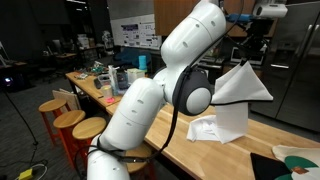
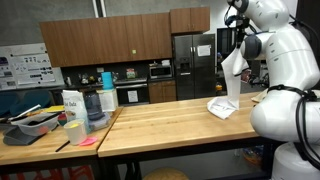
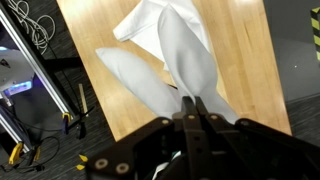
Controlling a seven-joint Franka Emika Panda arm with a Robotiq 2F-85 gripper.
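Note:
A white cloth hangs in folds from my gripper, high over the wooden table; one corner flares out to the right. In the wrist view my gripper is shut on this cloth, which spreads away beyond the fingertips. More white cloth lies crumpled on the tabletop, just left of the hanging part; whether the two are joined, I cannot tell. From the other side, the hanging cloth and the lying cloth also show.
A dark flat item and a green-and-white round item lie at the table's near right. Cups and containers stand at the far end. Stools line one side. Much of the tabletop is bare.

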